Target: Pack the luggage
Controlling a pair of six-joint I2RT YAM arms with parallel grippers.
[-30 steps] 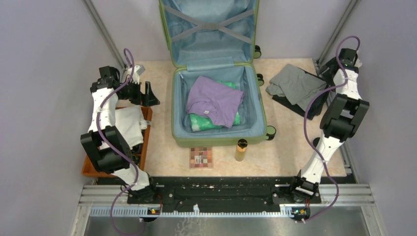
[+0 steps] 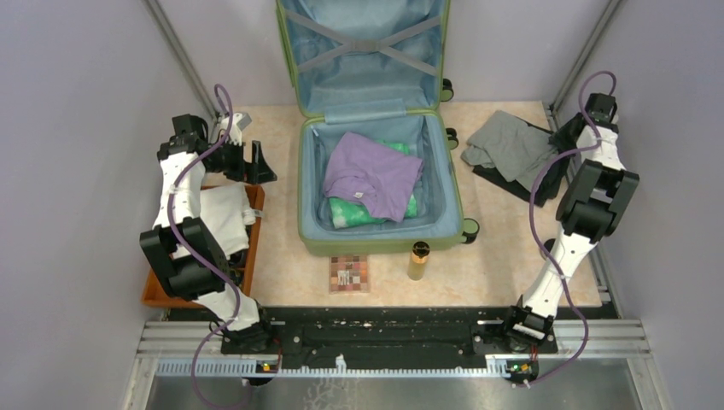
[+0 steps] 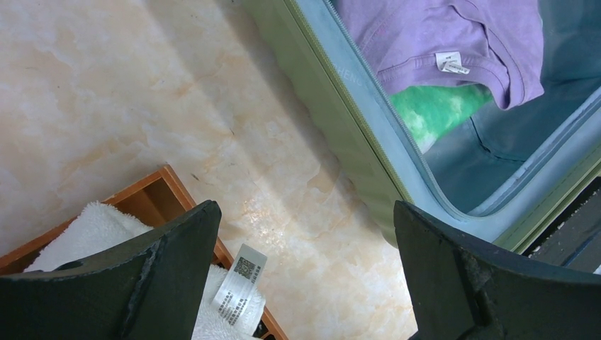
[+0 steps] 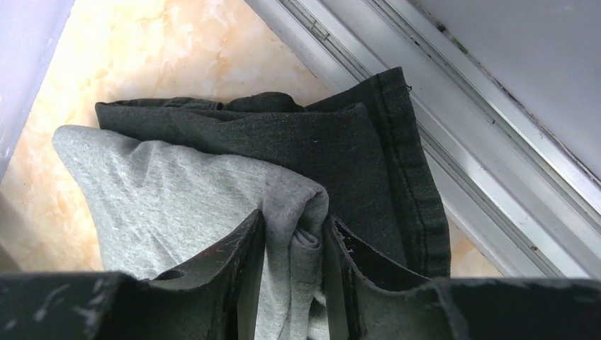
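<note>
The open green suitcase (image 2: 303, 179) holds a purple garment (image 2: 371, 175) over a green one (image 2: 350, 213). My left gripper stands open above the floor between a wooden tray (image 3: 145, 193) with white towels (image 3: 96, 237) and the suitcase. On the right lies a grey garment (image 4: 170, 205) on black cloth (image 4: 368, 149). My right gripper is down on this pile, a bunched fold of grey fabric between its fingertips; whether it is fully closed on it is hard to tell.
A checkered palette (image 2: 349, 273) and a gold bottle (image 2: 417, 261) stand in front of the suitcase. The metal rail (image 4: 496, 170) and wall border the right pile. The surface in front of the pile is mostly clear.
My right arm has moved slightly left and down onto the clothes pile. The left arm and suitcase contents are unchanged.
</note>
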